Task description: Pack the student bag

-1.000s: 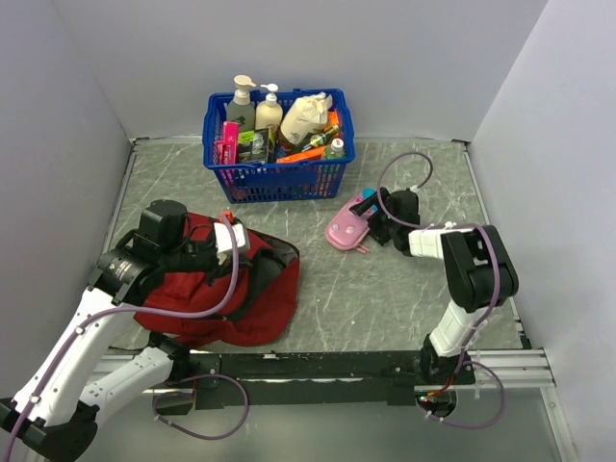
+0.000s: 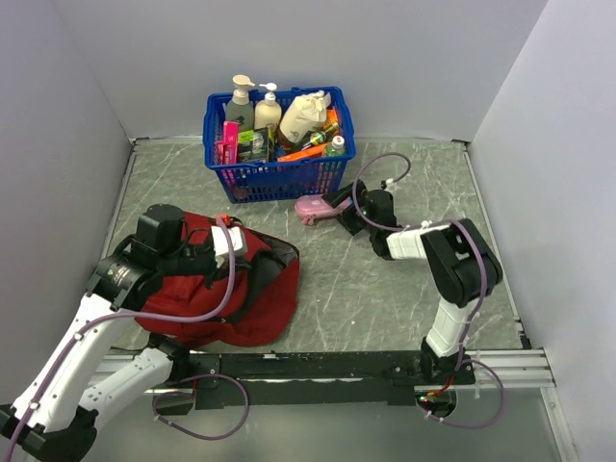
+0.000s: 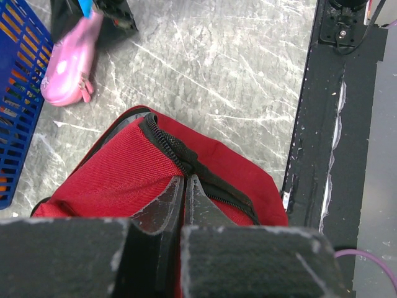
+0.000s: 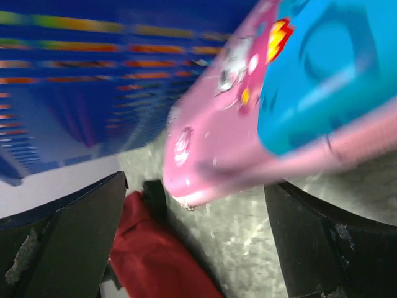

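The red bag (image 2: 265, 313) lies at the left of the surface, its dark zippered opening facing up. My left gripper is over it, shut, its fingertips at the zipper; whether any fabric is between them is unclear. A pink pencil case (image 2: 312, 208) with blue parts lies just in front of the basket, seen blurred and close in the right wrist view. My right gripper is open around the near part of the case, its fingers apart on either side, and partly hidden from above by the wrist.
A blue basket (image 2: 279, 178) full of bottles, boxes and packages stands at the back centre. The grey marble surface (image 2: 366, 298) is clear at front centre and right. Walls enclose the back and sides; purple cables loop over both arms.
My right gripper and the pink case have moved left and back toward the basket, the case turning to lie more crosswise. The left arm and bag are nearly unchanged.
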